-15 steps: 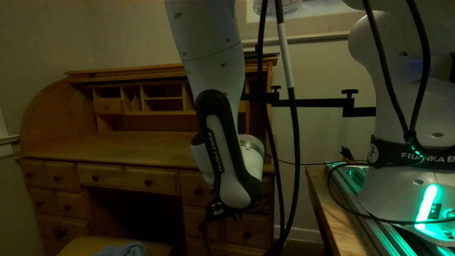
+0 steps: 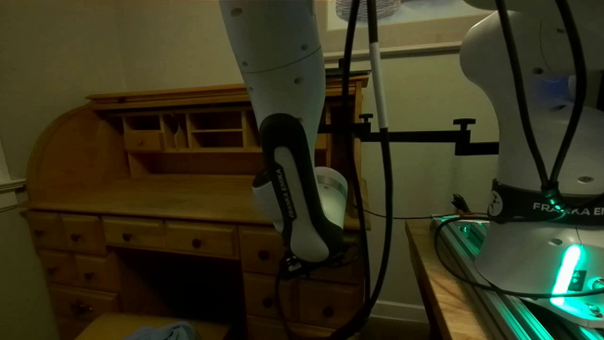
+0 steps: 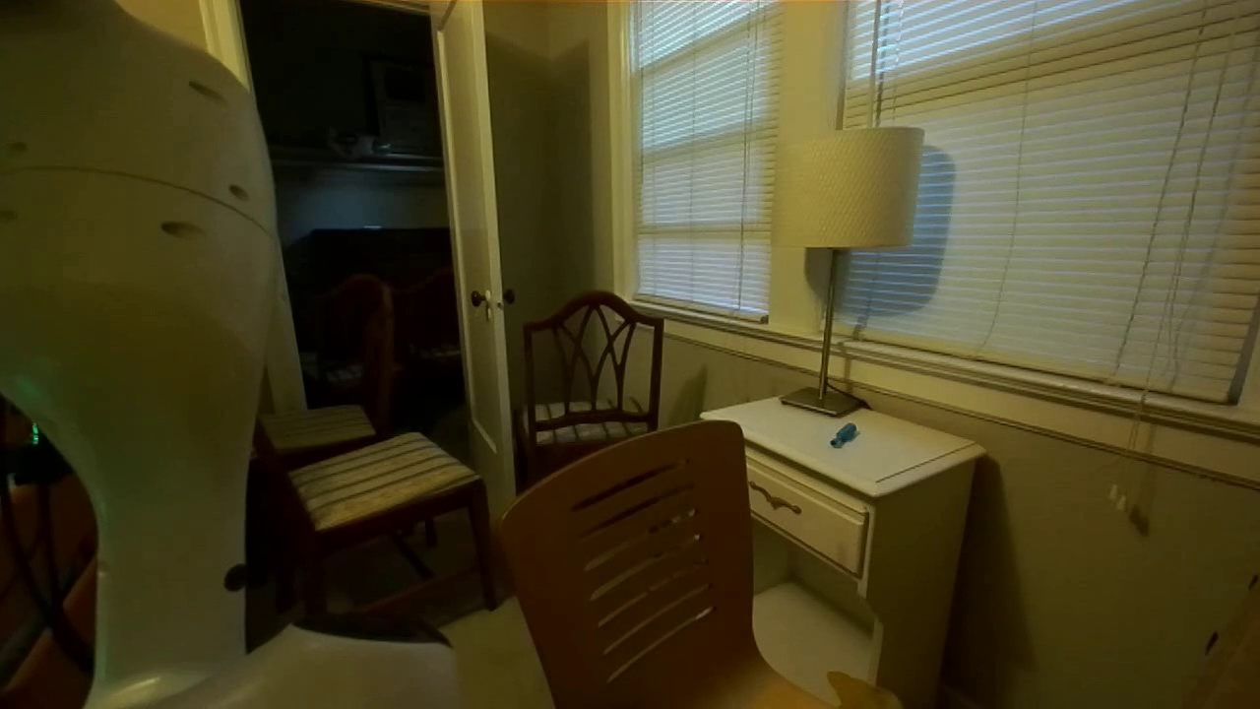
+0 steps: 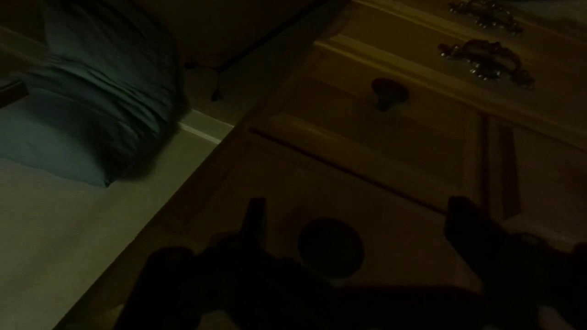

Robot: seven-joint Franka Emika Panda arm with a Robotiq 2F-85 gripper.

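Observation:
A wooden roll-top desk [image 2: 187, 195] stands against the wall, its drawers closed where they show. In the wrist view my gripper is open, its dark fingers [image 4: 254, 222] wide apart. Between them and beyond lies a round dark drawer knob [image 4: 331, 247], with no contact that I can make out. A second knob [image 4: 389, 93] and an ornate metal handle [image 4: 490, 60] sit on neighbouring drawer fronts. Exterior view 1 has the arm [image 2: 306, 221] hanging before the desk's right-hand drawers, its gripper fingers hidden there. The wrist view is very dark.
Black cables [image 2: 388, 198] hang beside the arm. A wooden table edge [image 2: 436, 283] is at the right. Blue-grey cloth [image 4: 104, 99] lies at the wrist view's left. Exterior view 2 has a chair [image 3: 650, 555] and a white side table [image 3: 815, 520] with a lamp [image 3: 845, 195].
The arm's lower end has risen a little in exterior view 1, and the hanging cables have shifted. The desk drawers look unchanged.

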